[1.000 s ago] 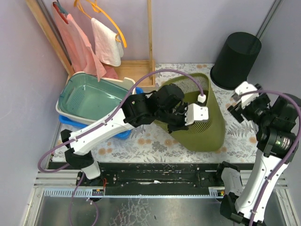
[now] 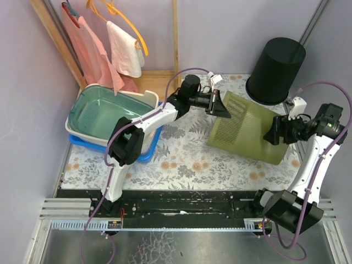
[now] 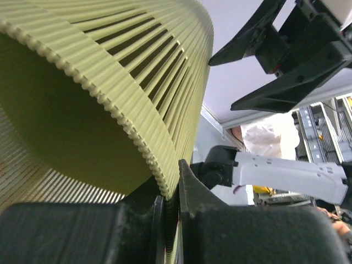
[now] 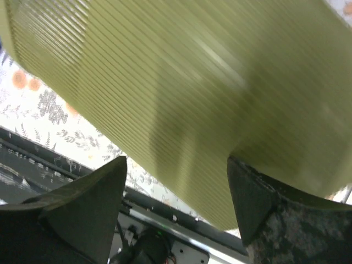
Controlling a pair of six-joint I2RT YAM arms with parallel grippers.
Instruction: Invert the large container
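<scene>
The large olive-green ribbed container point(image 2: 247, 132) lies tipped on the floral surface at centre right, its slotted side upward. In the left wrist view my left gripper is shut on the container's rim, at its upper-left end in the top view point(image 2: 216, 103). My right gripper point(image 2: 278, 129) stands open over the container's right end; in the right wrist view the green wall point(image 4: 187, 93) fills the space beyond its fingers point(image 4: 93, 214), slightly blurred.
A black cylindrical bin point(image 2: 280, 60) stands at the back right, close behind the container. Stacked green, white and blue tubs point(image 2: 107, 107) are at the left, below hanging cloths point(image 2: 124, 49). Some floral surface is clear in front of the container.
My left arm has lifted back toward the rear, swinging the container over from its front-facing position. My right gripper has moved down over the container's right end.
</scene>
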